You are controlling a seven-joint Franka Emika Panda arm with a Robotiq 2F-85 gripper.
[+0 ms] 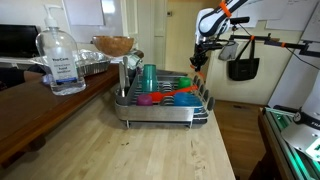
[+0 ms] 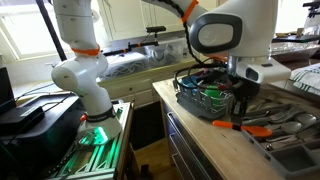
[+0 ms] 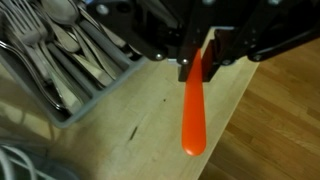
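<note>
An orange utensil or handle (image 3: 194,122) extends from between the fingers of my gripper, which is shut on it in the wrist view. The other end is hidden by the gripper. From the second exterior view, the same orange piece (image 2: 256,131) hangs roughly level under the gripper (image 2: 238,115), just beside the cutlery tray. That grey tray (image 3: 88,106) holds several metal forks and spoons, and it lies left of the gripper in the wrist view. In the first exterior view the arm (image 1: 215,25) stands beyond the dish rack, its fingers too small to make out.
A dish rack (image 1: 160,113) with cups and colourful dishes stands on the counter. A soap bottle (image 1: 61,62) and a copper-coloured bowl (image 1: 114,45) are nearby. Bare wooden counter (image 1: 150,155) lies in front of the rack, and drawers (image 2: 185,150) run below its edge.
</note>
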